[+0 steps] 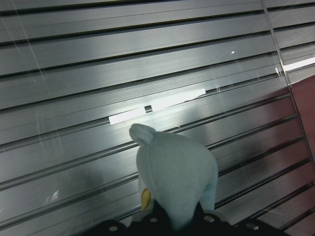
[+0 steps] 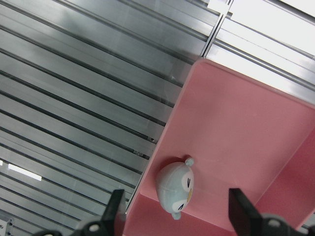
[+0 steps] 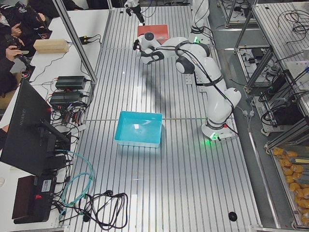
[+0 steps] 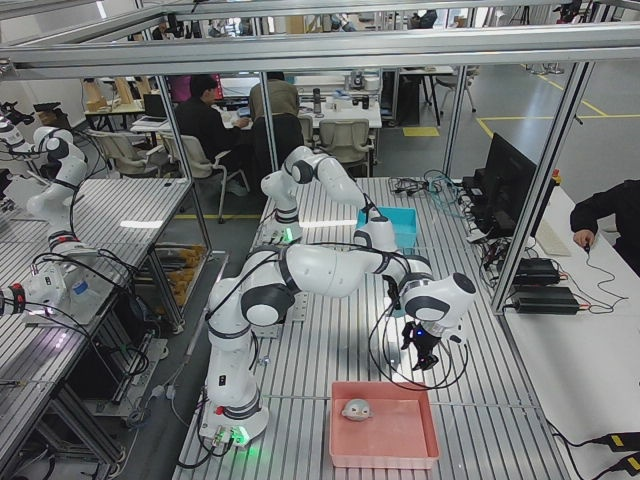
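Note:
A pale plush toy [image 1: 174,172] with a small yellow patch fills the lower middle of the left wrist view, with my left gripper shut on it, over the slatted table. A second pale plush toy [image 2: 174,184] lies in the pink tray [image 4: 383,450]. My right gripper is open above that tray, its fingers at either side of the view's bottom with nothing held between them. In the camera left view the left gripper is mostly hidden by its arm, near the pink tray [image 3: 159,30].
An empty cyan tray [image 3: 137,128] sits on the middle of the table, with cables [image 3: 104,212] at the near left. A monitor [image 3: 26,125] and upright frame posts line the left side. Bare slatted table surrounds the trays.

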